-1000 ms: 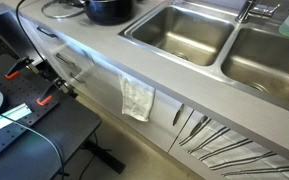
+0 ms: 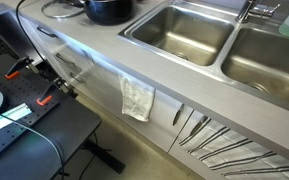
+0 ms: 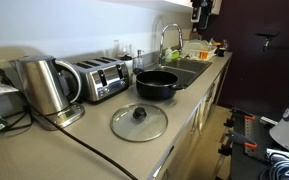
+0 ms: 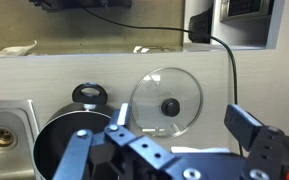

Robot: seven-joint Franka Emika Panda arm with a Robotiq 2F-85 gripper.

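Observation:
My gripper is open in the wrist view, with its blue-grey fingers spread wide and nothing held between them. Beneath it on the counter, a glass lid with a black knob (image 4: 170, 106) shows in the gap. A black pot (image 4: 68, 142) stands uncovered beside the lid, partly hidden by the left finger. From the side, the lid (image 3: 140, 120) lies flat on the counter, apart from the pot (image 3: 156, 86). In exterior view 1 the pot (image 2: 110, 11) is cut off by the top edge, left of the sink.
A kettle (image 3: 50, 92) and a toaster (image 3: 106, 78) line the wall behind the lid. The double sink (image 2: 184, 32) lies beyond the pot. A black cable (image 4: 160, 27) crosses the wrist view. A white towel (image 2: 137, 98) hangs from a drawer front.

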